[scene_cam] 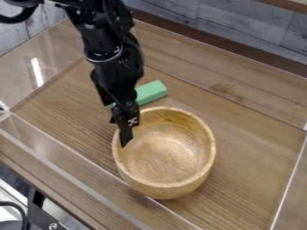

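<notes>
A wide wooden bowl [168,162] sits on the wooden table, a small dark object inside it at the back left. Behind it and to the left lies a green block [151,91], partly hidden by the arm. My black gripper [120,124] hangs at the bowl's back-left rim, in front of the block's left end. Its fingers point down; whether anything is between them, and how far apart they stand, is hard to tell.
The table [246,117] is clear to the right of the bowl and behind the block. A grey plank wall stands at the back. The table's edge and some cables show at the lower left.
</notes>
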